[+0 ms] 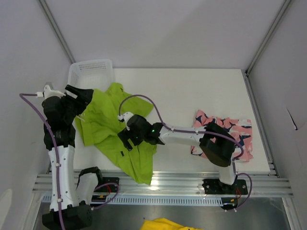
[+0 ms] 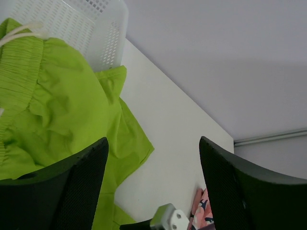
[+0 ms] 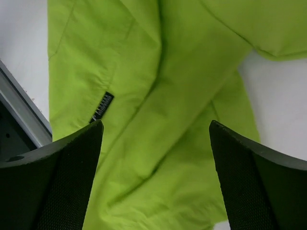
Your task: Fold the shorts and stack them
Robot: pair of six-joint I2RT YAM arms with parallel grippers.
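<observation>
Lime-green shorts (image 1: 136, 151) lie spread and rumpled over the left half of the table, wrinkled at the waistband (image 2: 21, 72). A small black label (image 3: 101, 106) shows on one leg. My left gripper (image 1: 83, 99) hangs above their upper left part, its fingers (image 2: 79, 177) apart and nothing between them. The right gripper (image 1: 125, 140) is over the middle of the green cloth, open, with empty space between its fingers. Pink shorts with a dark pattern (image 1: 242, 132) lie flat at the right, partly hidden beneath the right arm.
A white basket (image 1: 89, 63) stands at the back left, close against the green cloth. The table's back middle (image 1: 177, 86) is bare. Yellow cloth (image 1: 168, 224) lies beyond the front rail.
</observation>
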